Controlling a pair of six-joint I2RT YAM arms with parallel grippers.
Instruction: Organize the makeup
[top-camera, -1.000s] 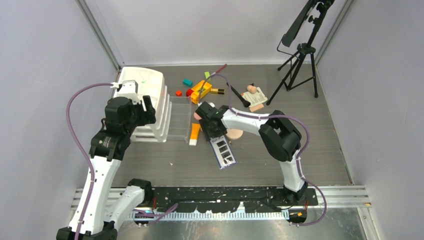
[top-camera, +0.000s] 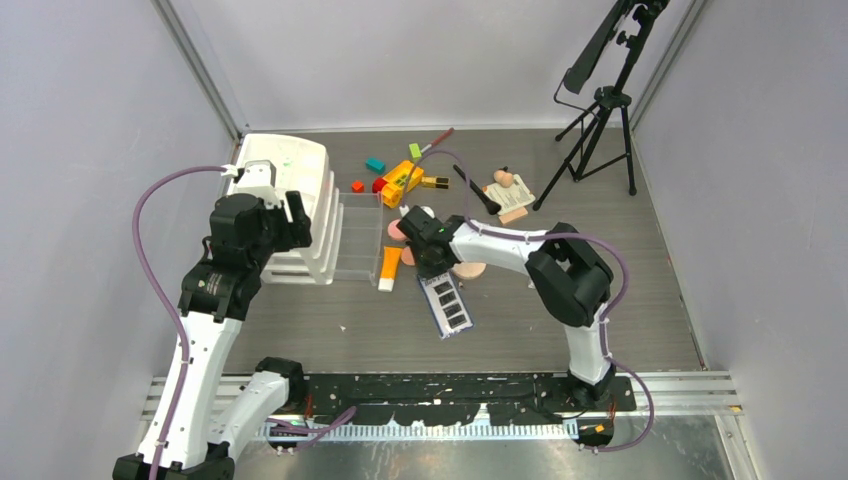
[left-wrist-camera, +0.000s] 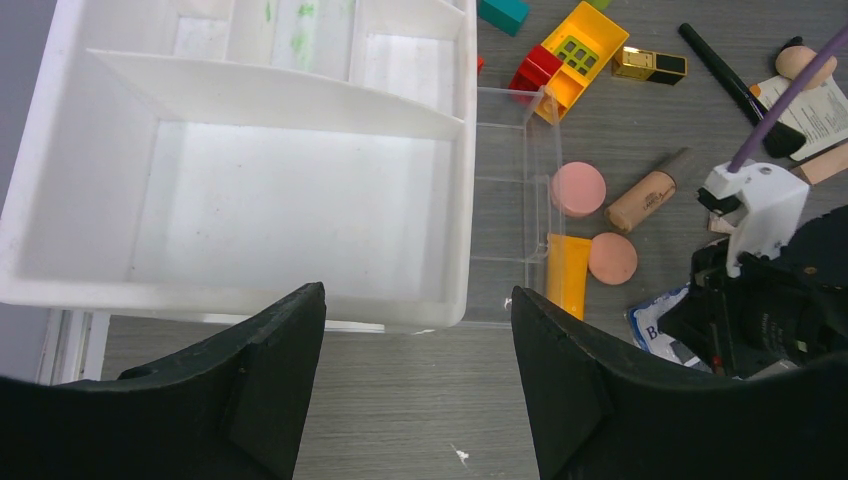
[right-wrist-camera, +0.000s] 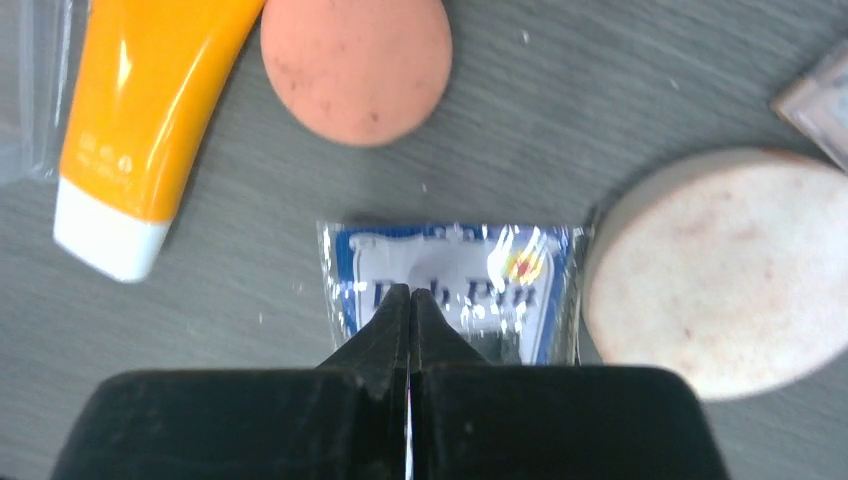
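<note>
The flat Bob Pin pack (right-wrist-camera: 450, 265), in clear wrap with a blue-edged card, lies on the table. In the right wrist view my right gripper is over its printed end; its fingertips meet with no part of the pack between them. From above, the pack (top-camera: 447, 306) extends toward the front from beneath that gripper. My left gripper stands open with its fingers empty, over the near side of the white organizer (left-wrist-camera: 465, 200), whose large front compartment is empty. A clear tray (top-camera: 358, 240) adjoins the organizer's right side.
Near the pack lie a yellow tube (right-wrist-camera: 150, 120), a pink round sponge (right-wrist-camera: 360, 65) and a pale round compact (right-wrist-camera: 730, 260). Toward the back are a yellow toy piece (top-camera: 402, 183), a black brush (top-camera: 477, 190) and a card (top-camera: 512, 194). A tripod (top-camera: 610, 98) stands at back right.
My right gripper's arm has shifted slightly right. Its fingers have closed over the flat Bob Pin pack without getting hold of it. The pack has stayed in place on the table. The left arm is still.
</note>
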